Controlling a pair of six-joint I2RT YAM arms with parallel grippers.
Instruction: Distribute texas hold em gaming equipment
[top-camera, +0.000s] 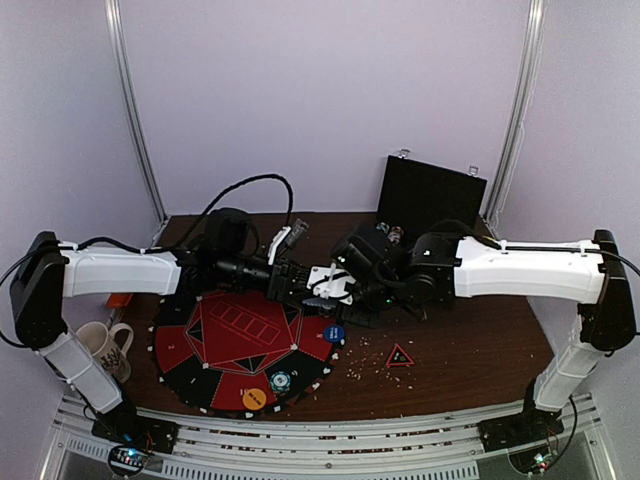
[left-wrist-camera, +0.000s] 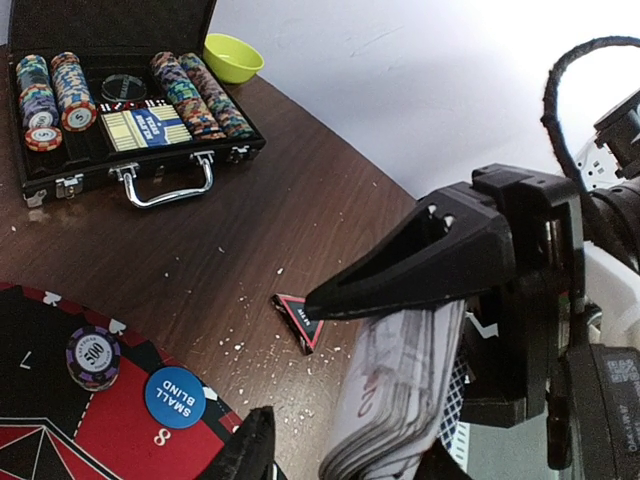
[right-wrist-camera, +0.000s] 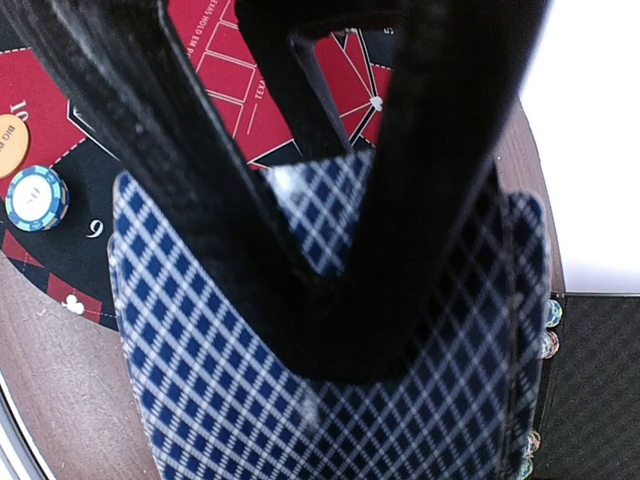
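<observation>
A stack of playing cards (left-wrist-camera: 385, 400) with blue-and-white checked backs (right-wrist-camera: 220, 330) is held up over the table, the cards slightly fanned. My right gripper (top-camera: 352, 290) is shut on them; its black finger (left-wrist-camera: 390, 270) presses along one side of the stack in the left wrist view. Close by, my left gripper stands open around the near end of the stack, its left finger (left-wrist-camera: 250, 445) apart from the cards. Below lies the round red-and-black poker mat (top-camera: 215, 365). The blue small blind disc (left-wrist-camera: 174, 397) and a 500 chip (left-wrist-camera: 93, 358) rest on it.
The open black case with chip rows stands at the back right. A yellow-green bowl (left-wrist-camera: 232, 58) is behind it. A red triangular piece (top-camera: 399, 356) lies on bare wood right of the mat. A mug (top-camera: 105, 348) stands at the left.
</observation>
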